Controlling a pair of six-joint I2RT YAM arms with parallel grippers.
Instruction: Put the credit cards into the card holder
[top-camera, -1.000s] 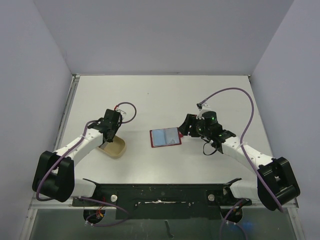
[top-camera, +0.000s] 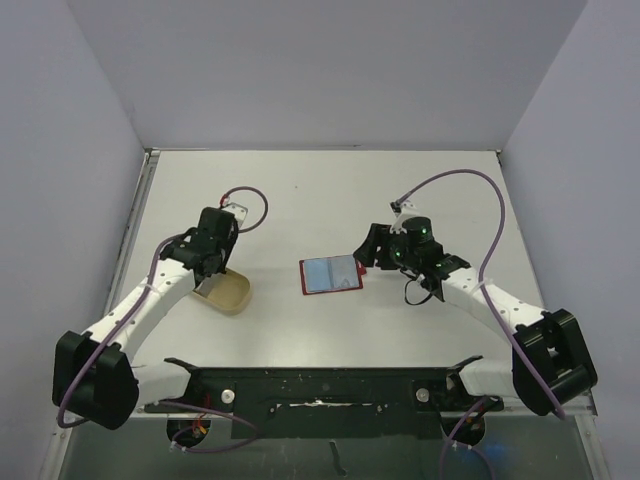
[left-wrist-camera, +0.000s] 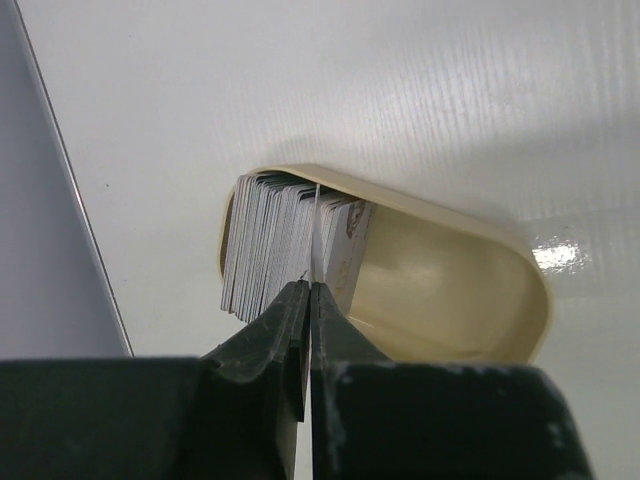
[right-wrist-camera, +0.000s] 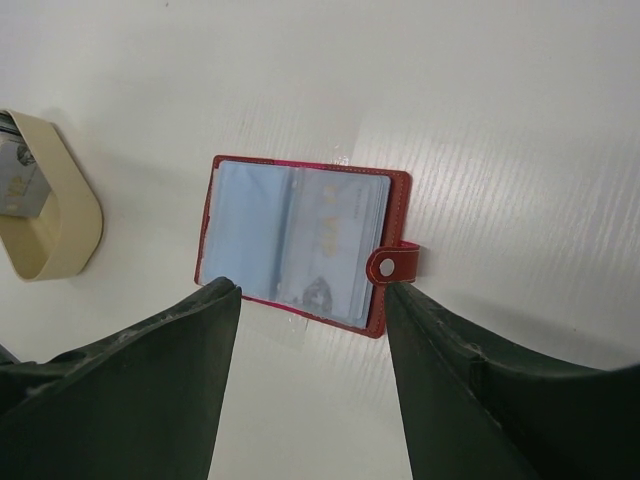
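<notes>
My left gripper is shut on one card (left-wrist-camera: 317, 235), which shows almost edge-on as a thin pale strip above the box. Below it, the other credit cards (left-wrist-camera: 265, 240) stand packed together at one end of the cream box (left-wrist-camera: 530, 290). Red-edged and lying open flat on the table is the card holder (right-wrist-camera: 235, 220), its clear sleeves facing up and a gold-marked card or print showing through the right-hand sleeve. My right gripper is open above the holder's near edge, with nothing between its fingers.
The holder's snap strap (right-wrist-camera: 393, 265) sticks out on its right side. Bare white table (top-camera: 280, 210) lies between box and holder and behind both. Side walls (top-camera: 60, 130) bound the table left and right.
My left gripper has risen. The right gripper has shifted only slightly.
</notes>
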